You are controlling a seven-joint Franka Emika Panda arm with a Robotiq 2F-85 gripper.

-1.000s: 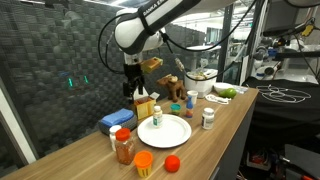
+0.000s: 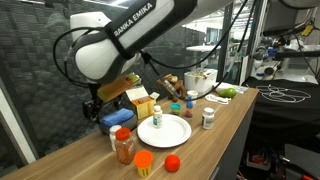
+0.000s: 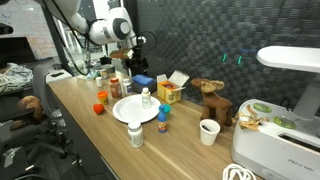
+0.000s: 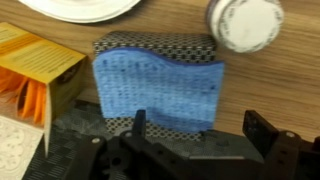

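Observation:
A blue folded cloth (image 4: 158,88) lies on a dark mesh-like surface (image 4: 185,45), filling the middle of the wrist view. My gripper is open above it, one finger (image 4: 137,125) toward the left and the other at the right, with nothing gripped. In exterior view 1 the arm hangs over the blue cloth (image 2: 118,117) at the back of the counter by the wall. The cloth (image 3: 143,79) also shows in exterior view 2, just below and beside the gripper (image 3: 132,62).
An open yellow box (image 2: 141,101) stands right beside the cloth. A white plate (image 2: 165,131) with a small bottle on it, a red-brown jar (image 2: 124,146), an orange cup (image 2: 144,163) and a red ball (image 2: 172,164) occupy the front. Bare wood lies at the near left.
Between about a second ago and now, my arm has swung left and nearer in exterior view 1, from above the yellow box to above the blue cloth. The objects on the counter look unmoved.

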